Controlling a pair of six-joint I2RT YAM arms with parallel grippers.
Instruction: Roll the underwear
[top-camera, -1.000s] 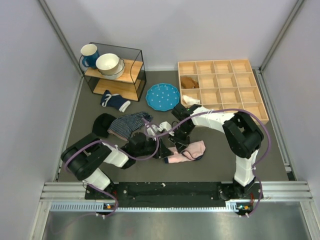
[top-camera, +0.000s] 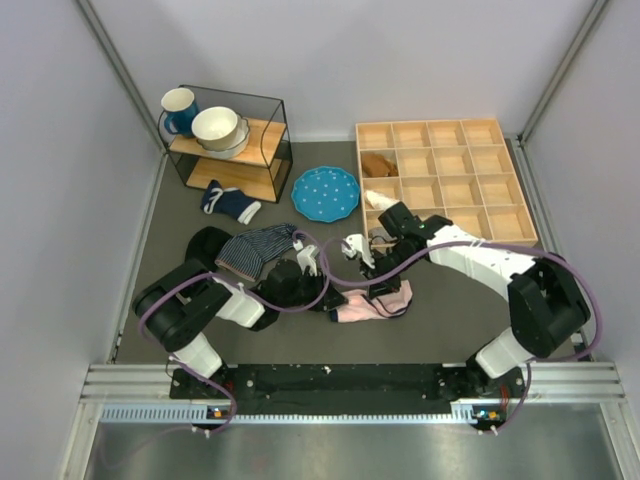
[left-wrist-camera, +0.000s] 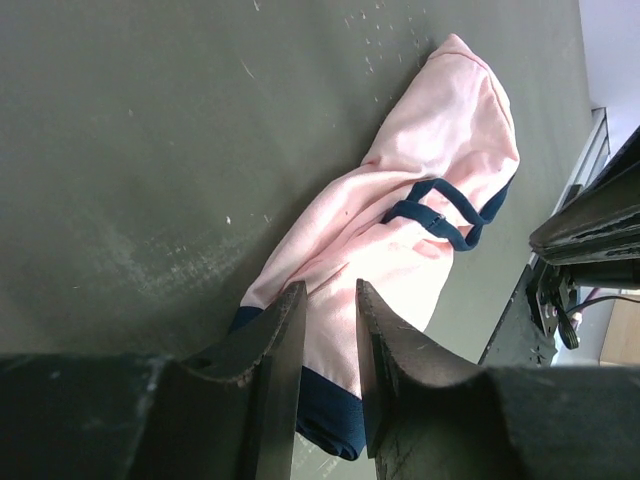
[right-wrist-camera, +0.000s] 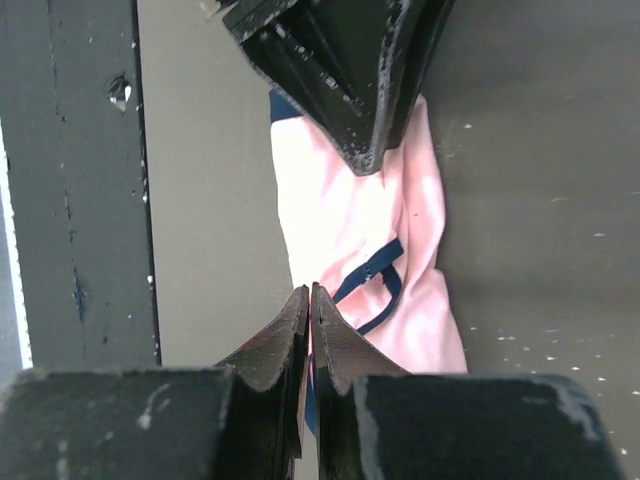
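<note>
The pink underwear with navy trim (top-camera: 365, 307) lies on the grey table in a flattened, folded strip, a loop of navy trim lying across it. Over its left end is my left gripper, fingers apart, with pink cloth and the navy end band visible between and beneath them. I cannot tell whether those fingers touch the cloth. Above the right part of the strip, my right gripper is shut with nothing showing between its tips. The top view hides some of the cloth under both hands.
Left of the cloth lie a striped garment (top-camera: 262, 246) and a black item (top-camera: 205, 246). Farther back are a navy folded piece (top-camera: 230, 202), a blue plate (top-camera: 325, 192), a rack (top-camera: 262, 140) with dishes and a wooden divider box (top-camera: 450, 165). Bare table extends right of the underwear.
My right gripper has left the spot near my left hand, rising above the cloth, and is now over its right part. The left gripper has shifted slightly right.
</note>
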